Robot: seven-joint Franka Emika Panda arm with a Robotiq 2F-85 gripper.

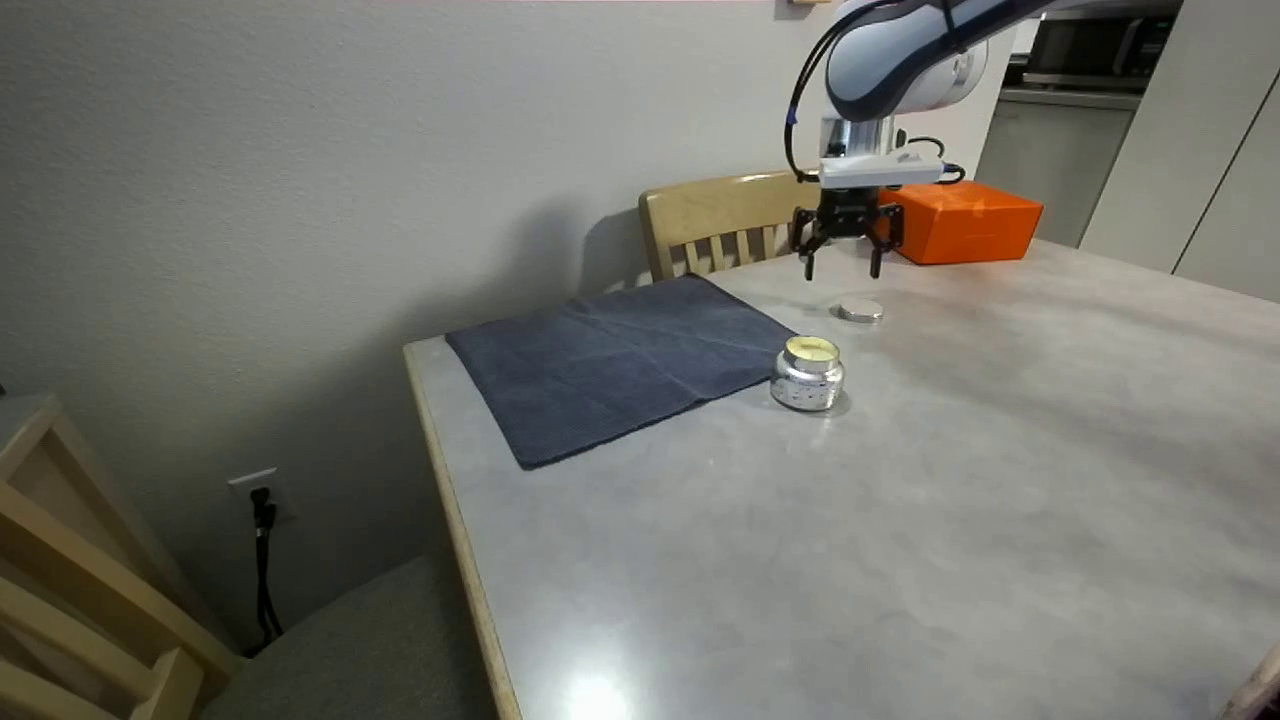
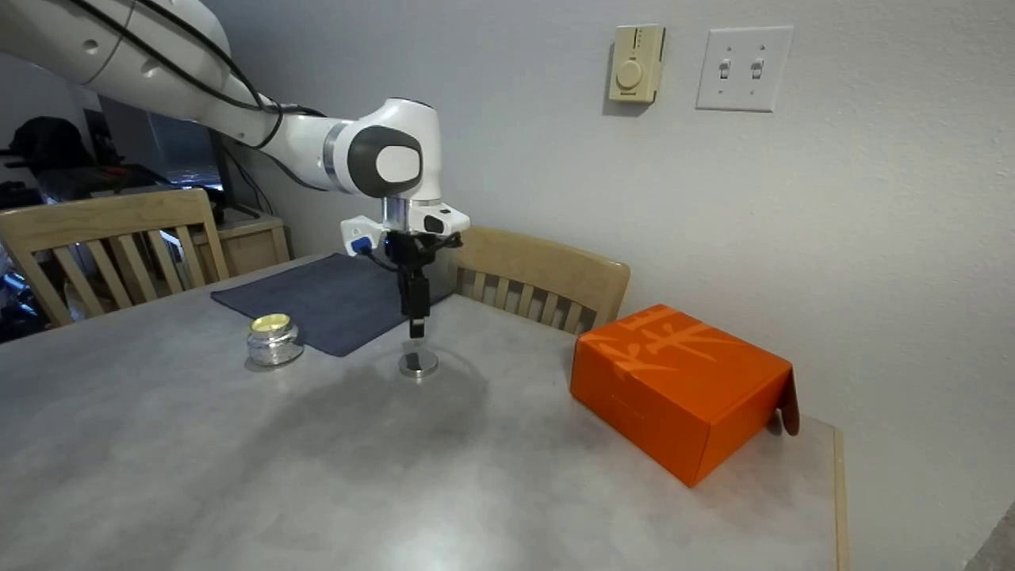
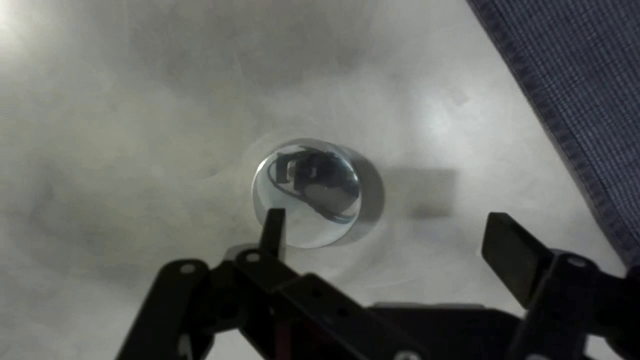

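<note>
A round, shiny silver lid lies flat on the grey table, apart from the jar. In the wrist view the lid mirrors the arm, and the left fingertip overlaps its lower edge. My gripper hangs above the table near the lid, open and empty. The wrist view has the gripper with its fingers wide apart, the lid nearer the left one. A silver jar with a pale yellow top surface stands upright and uncovered beside a dark blue cloth; exterior view 2 also has this jar.
On the table by the wall sits an orange box. One wooden chair stands behind the table's far edge, another chair at the left. Much of the table's front is bare.
</note>
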